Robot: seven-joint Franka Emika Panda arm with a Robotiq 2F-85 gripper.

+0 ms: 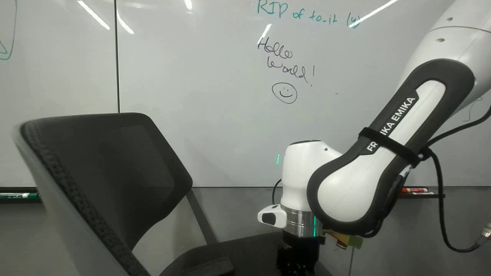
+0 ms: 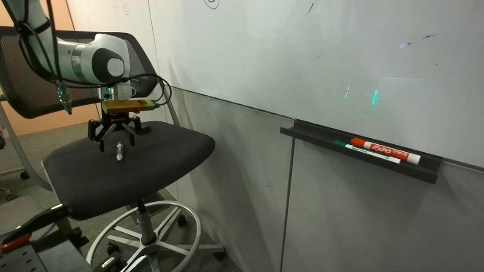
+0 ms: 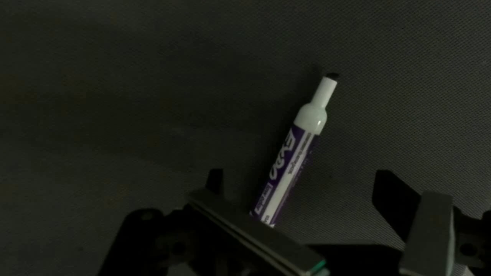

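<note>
On the dark chair seat lies a purple and white Expo marker, its narrow black-tipped end pointing up and to the right in the wrist view. My gripper stands open over the seat, fingers pointing down, with the marker beneath or close in front of it. In the wrist view the open gripper has one finger on each side of the marker, whose lower end is hidden behind the left one. Exterior view 1 shows only the upper part of the gripper; its fingertips are cut off at the bottom edge.
The chair's backrest rises beside the arm. Behind stands a whiteboard with writing. Its tray holds a red marker and a thin green-capped marker. Cables hang from the arm.
</note>
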